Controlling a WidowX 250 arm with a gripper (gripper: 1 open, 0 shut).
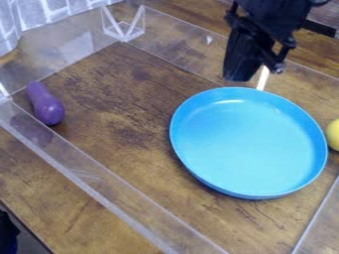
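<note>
A large blue plate (247, 141) lies on the wooden floor of a clear-walled enclosure, right of centre. The dark gripper (241, 69) hangs above and behind the plate's far rim, at the top right; it looks shut, with nothing visible held. A pale thin object, partly hidden by the gripper, shows just behind it. A purple eggplant (48, 107) lies at the left, and a yellow object (332, 139) is cut off at the right edge.
Clear plastic walls run along the left and near sides. A clear plastic corner brace stands at the back left. The floor between eggplant and plate is clear.
</note>
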